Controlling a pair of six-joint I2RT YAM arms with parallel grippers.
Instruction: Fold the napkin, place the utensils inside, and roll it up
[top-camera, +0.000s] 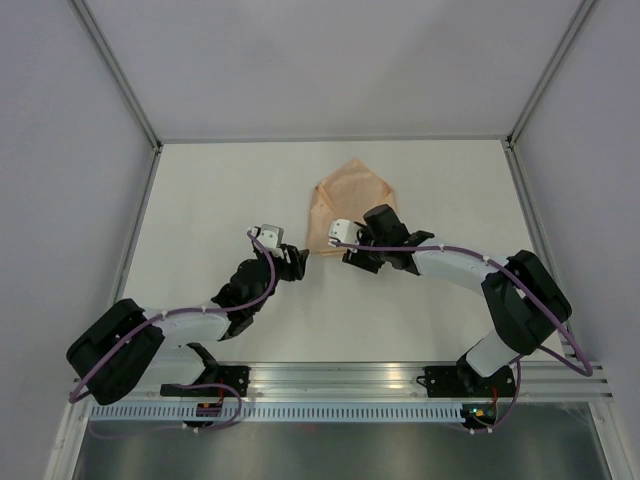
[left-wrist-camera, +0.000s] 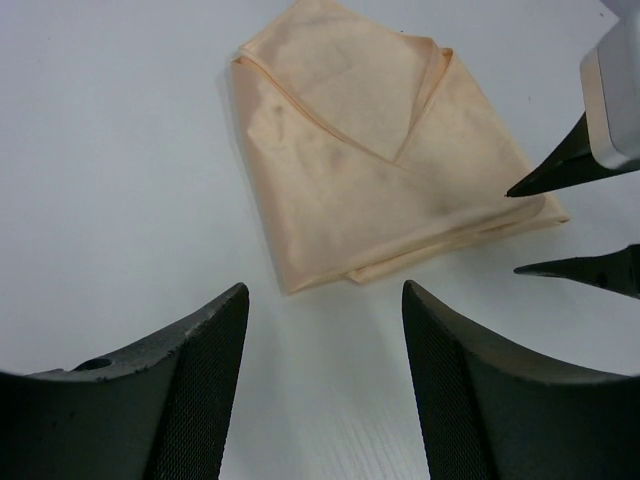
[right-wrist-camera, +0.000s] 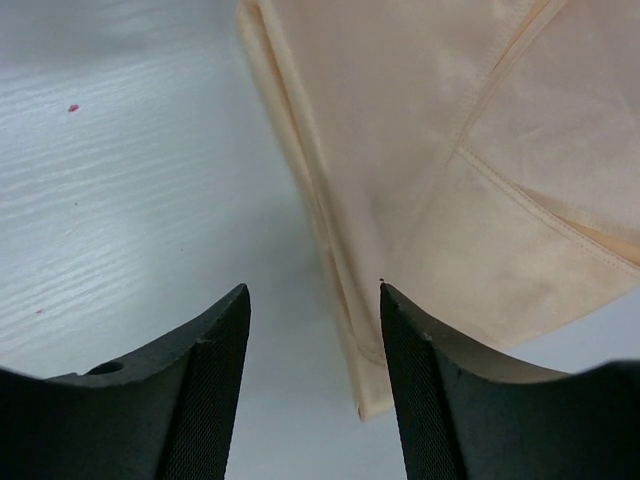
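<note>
A peach napkin (top-camera: 350, 185) lies folded on the white table in the top view, its near edge doubled over in a layered strip; in the left wrist view the napkin (left-wrist-camera: 340, 170) shows folded flaps. My left gripper (top-camera: 297, 262) hangs just left of the napkin's near-left corner, open and empty; its fingertips (left-wrist-camera: 225, 310) show apart. My right gripper (top-camera: 362, 256) is at the napkin's near-right edge, open, over the folded edge (right-wrist-camera: 335, 270) in the right wrist view, with that edge showing between its fingers. No utensils are visible.
The table (top-camera: 230, 190) is clear to the left and right of the napkin and in front of it. Metal rails border the table, with grey walls beyond.
</note>
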